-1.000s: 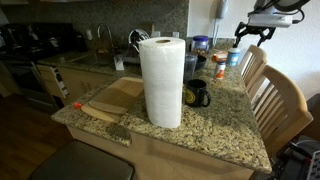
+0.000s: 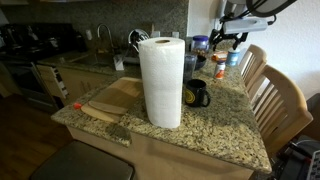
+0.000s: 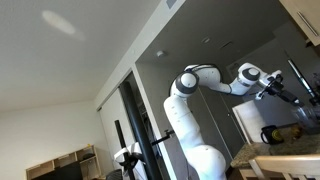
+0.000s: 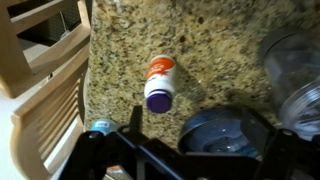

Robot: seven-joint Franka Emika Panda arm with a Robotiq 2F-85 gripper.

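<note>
My gripper (image 2: 227, 41) hangs above the far end of the granite counter (image 2: 225, 112), its fingers apart. In the wrist view its dark fingertips (image 4: 135, 122) stand wide open with nothing gripped between them. A white and orange bottle (image 4: 161, 73) with a purple cap (image 4: 159, 101) is on the counter below, near the middle of that view. A round container with a dark blue lid (image 4: 217, 132) shows beneath the fingers, partly hidden by them.
A clear glass or plastic vessel (image 4: 296, 80) is at the wrist view's right edge. Wooden chairs (image 2: 285, 105) line the counter's right side. The paper towel roll (image 2: 162, 85) and black mug (image 2: 197, 96) stand nearer the front, with the group of containers beyond.
The gripper has swung left from beyond the counter's right side, over the chairs, to above the group of containers. The objects on the counter have not moved.
</note>
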